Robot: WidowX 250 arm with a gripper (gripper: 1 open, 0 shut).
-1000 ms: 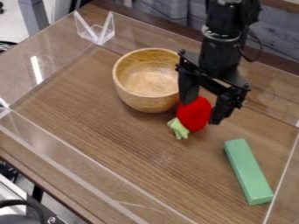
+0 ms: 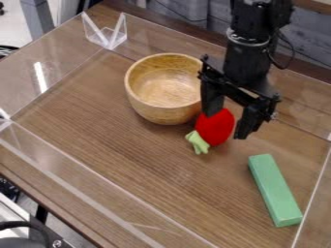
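The black gripper (image 2: pixel 237 102) is open and hangs just above a red object (image 2: pixel 215 126) with a pale green top (image 2: pixel 196 141), which looks like a toy strawberry or vegetable lying on the wooden table (image 2: pixel 116 184). The left finger partly covers the red object's top. A tan bowl (image 2: pixel 163 85) sits just left of the gripper.
A long green block (image 2: pixel 274 190) lies at the front right. A clear plastic holder (image 2: pixel 106 29) stands at the back left. The left and front of the table are mostly free, and dark cables lie at the lower left edge.
The gripper and its fingers have shifted slightly over the red object. The red object, bowl and green block look unmoved.
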